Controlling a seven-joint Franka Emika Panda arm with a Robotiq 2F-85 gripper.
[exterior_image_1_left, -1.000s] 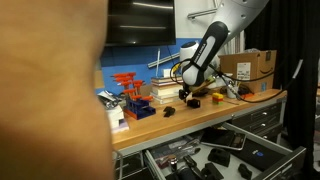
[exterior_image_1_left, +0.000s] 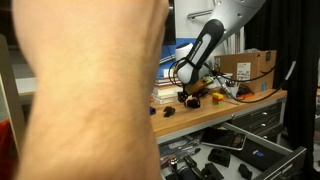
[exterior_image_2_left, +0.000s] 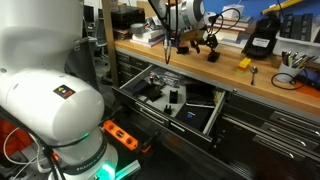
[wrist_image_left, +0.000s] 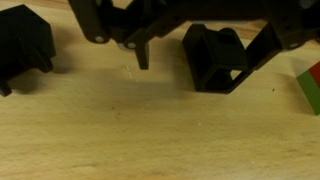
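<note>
Low over the wooden desk, my gripper is open, its dark fingers (wrist_image_left: 142, 52) at the top of the wrist view. A black hollow block (wrist_image_left: 212, 72) shows between and just below them; whether they touch it I cannot tell. Another black object (wrist_image_left: 22, 45) lies to the left on the bare wood. At the right edge is a green and red block (wrist_image_left: 313, 85). In exterior view 1 the gripper (exterior_image_1_left: 190, 97) is small at the desk, near a dark object (exterior_image_1_left: 168, 111).
Below the desk an open drawer (exterior_image_2_left: 172, 100) holds several dark items. Books (exterior_image_1_left: 165, 94) stand at the back, a cardboard box (exterior_image_1_left: 247, 66) farther right. A white cup (exterior_image_2_left: 288, 70) sits at the desk's right. A large blurred tan shape (exterior_image_1_left: 90, 95) blocks much of exterior view 1.
The blurred tan shape in front of exterior view 1 has shifted right, now covering the red items and much of the screen. The robot arm looks nearly still.
</note>
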